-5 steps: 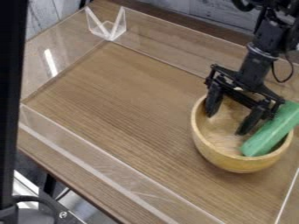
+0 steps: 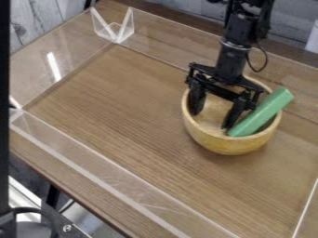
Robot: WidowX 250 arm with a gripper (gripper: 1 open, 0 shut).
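A round tan bowl stands on the right half of the wooden table, with a green cylindrical object leaning inside it along the right side. My black gripper reaches down into the bowl from the back, its fingers spread open on the left and middle of the bowl, beside the green object. Whether the fingertips touch the bowl is hard to tell.
The wooden table is bare across its middle and left. Clear plastic corner pieces sit at the back left. A dark object is at the bottom left edge.
The bowl, the green object and my gripper have shifted together to the left and slightly toward the back, away from the right edge.
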